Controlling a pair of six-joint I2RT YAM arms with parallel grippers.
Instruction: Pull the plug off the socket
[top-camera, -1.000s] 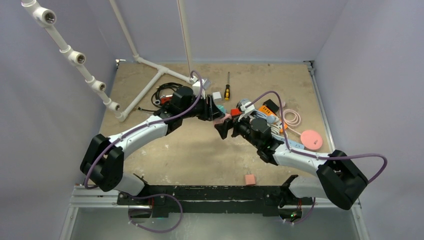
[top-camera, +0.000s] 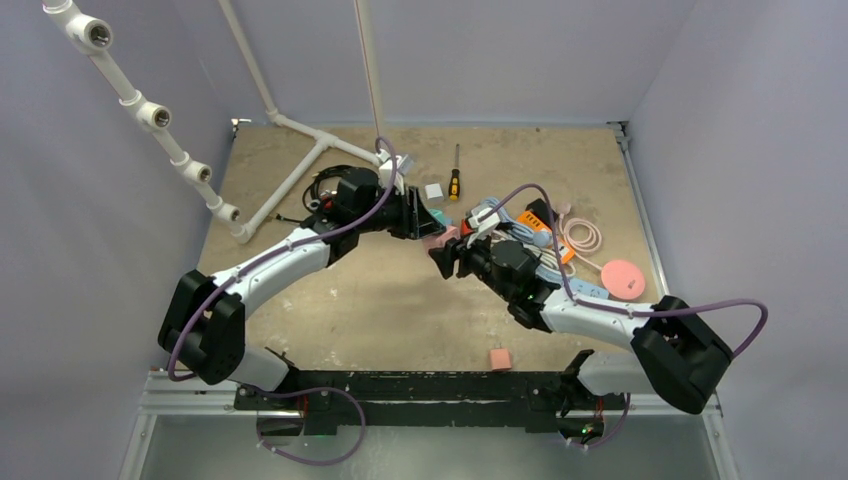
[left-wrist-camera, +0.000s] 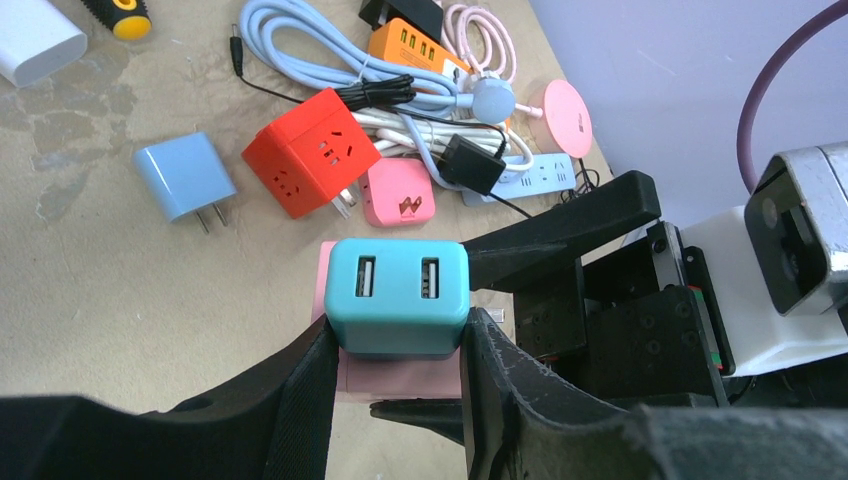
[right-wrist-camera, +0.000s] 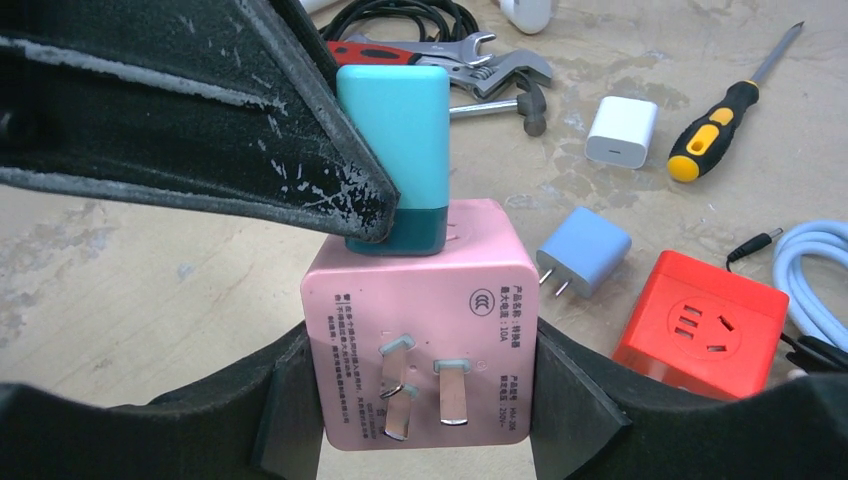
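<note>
A pink cube socket is held in the air mid-table, my right gripper shut on it from either side. A teal two-port USB plug sits against the socket's top; I cannot tell whether its prongs are fully in. My left gripper has its fingertips on both sides of the teal plug, touching it; one black finger covers part of the plug in the right wrist view.
Behind lie a red cube adapter, a blue charger, a white charger, a screwdriver, tools and coiled cables. The near-left table is clear.
Both arms have shifted very slightly around the held socket and plug; otherwise the top view looks nearly the same.
</note>
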